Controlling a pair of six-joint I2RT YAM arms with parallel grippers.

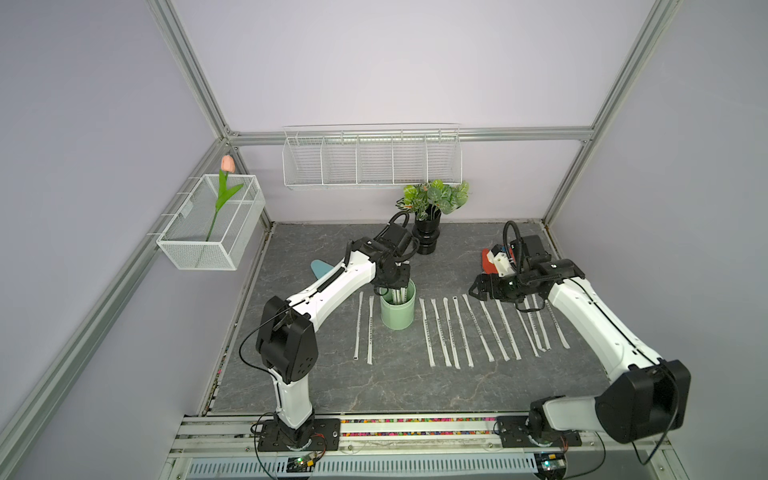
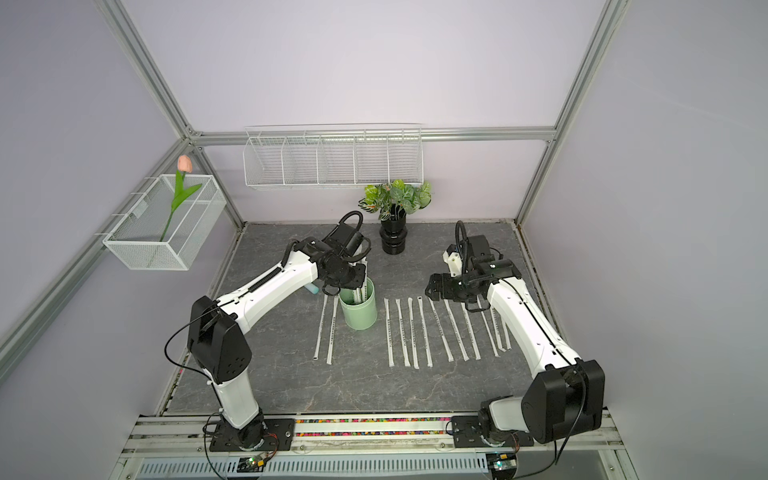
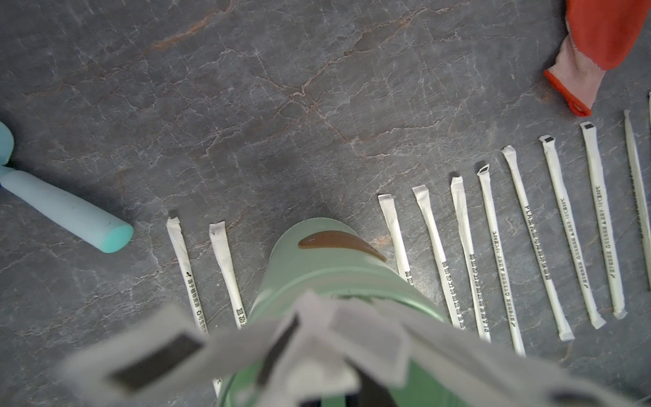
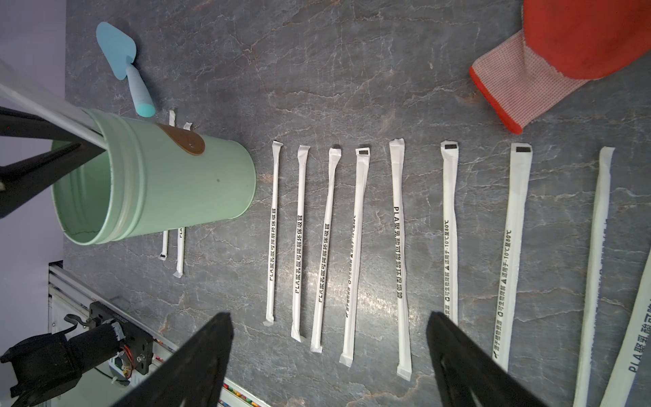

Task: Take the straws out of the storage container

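Note:
A green storage container (image 1: 397,316) (image 2: 360,316) (image 4: 156,183) stands on the dark table. Paper-wrapped straws rise from its mouth, close in front of the left wrist camera and blurred. My left gripper (image 1: 390,289) (image 2: 354,286) is down at the container's mouth among these straws; how far its fingers close on them is unclear. Several wrapped straws (image 4: 298,244) (image 3: 434,251) lie in a row right of the container, and two more (image 3: 225,264) lie to its left. My right gripper is open above the row's right part, nothing between its fingers.
A blue trowel (image 3: 61,203) lies behind at the left, a red glove (image 4: 576,34) at the back right. A plant in a black pot (image 1: 426,236) stands at the back. Wire baskets hang on the walls. Bare table lies at the front and back.

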